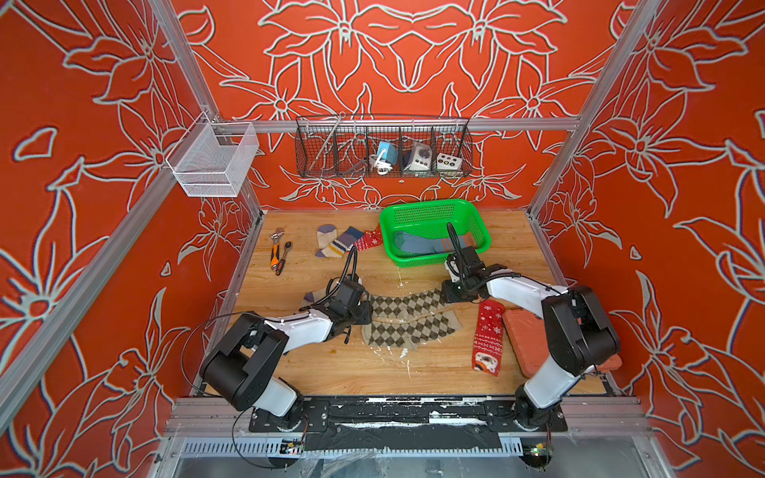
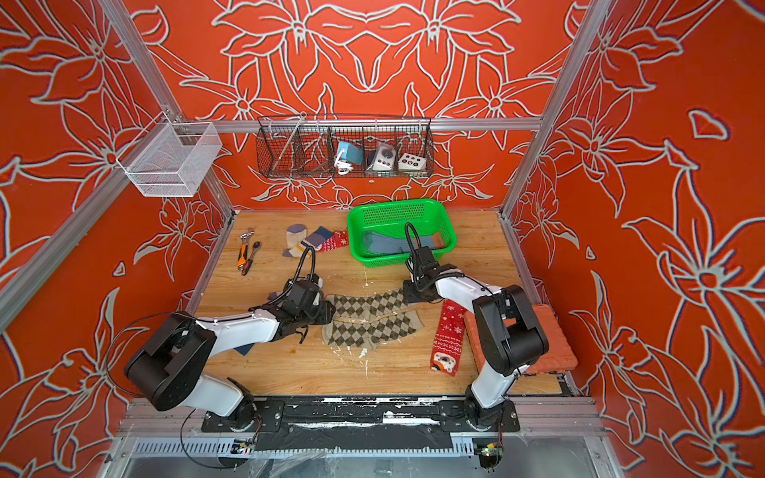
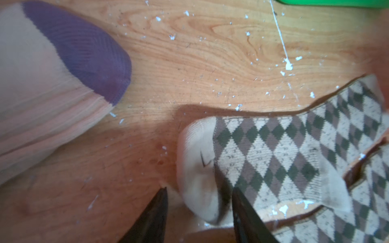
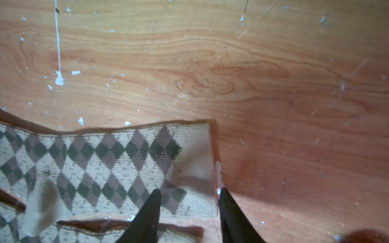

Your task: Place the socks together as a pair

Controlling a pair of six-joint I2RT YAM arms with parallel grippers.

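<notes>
Two argyle socks lie side by side mid-table, the far one (image 1: 406, 304) just behind the near one (image 1: 410, 330), both roughly crosswise. My left gripper is low at the far sock's left end, its fingers apart, one on each side near that pale end; whether fabric sits between them is unclear. My right gripper stands open over the right end of the same sock, beside its pale corner.
A green basket (image 1: 470, 215) with socks stands at the back. Other socks (image 1: 326, 239) lie back left, with tools (image 1: 275, 259). A red sock (image 1: 487, 334) and an orange mat (image 1: 526, 342) lie right.
</notes>
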